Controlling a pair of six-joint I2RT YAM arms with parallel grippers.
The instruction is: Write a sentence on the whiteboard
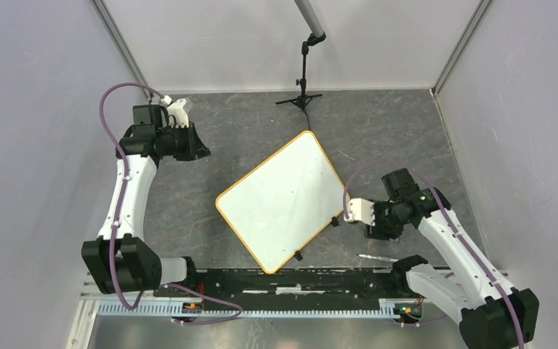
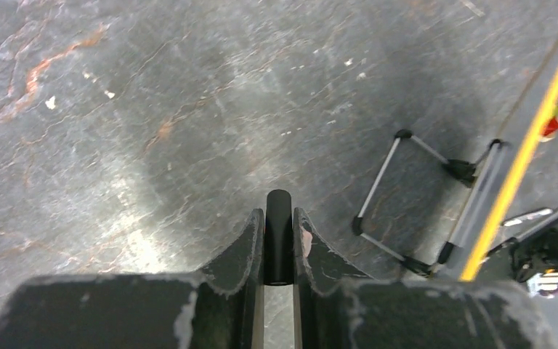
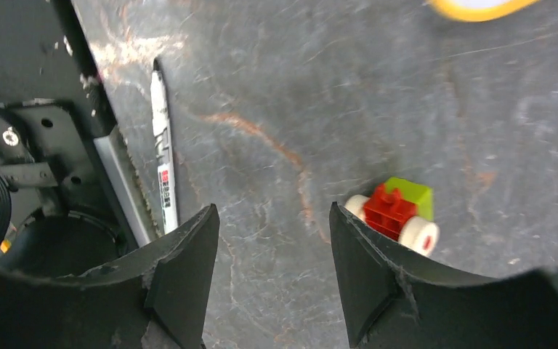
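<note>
The whiteboard, blank and yellow-edged, lies at a slant in the middle. A white marker rests near the front edge at right; in the right wrist view the marker has a bare dark tip. My left gripper, left of the board, is shut on a black cap that stands up between its fingers. Behind the marker and right of the board, my right gripper hangs part open with nothing between its fingers. The marker is left of those fingers in the right wrist view, apart from them.
A small red-and-green toy with white wheels sits near the right fingers, hidden by the arm from the top. Dark clips line the board's front edge. A tripod stand is at the back. Grey tabletop left of the board is clear.
</note>
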